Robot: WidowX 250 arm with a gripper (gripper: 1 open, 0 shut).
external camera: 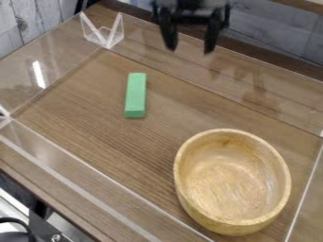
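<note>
A green rectangular block (136, 95) lies flat on the wooden table, left of centre. A cream round bowl (231, 181) stands at the lower right. My gripper (188, 36) is high at the top edge, mostly out of frame and motion-blurred, well above and to the right of the block; whether it is open or shut cannot be seen clearly.
A clear bracket (104, 26) is at the upper left, and another at the left edge. A dark cable shows at the bottom left corner. The middle of the table is bare.
</note>
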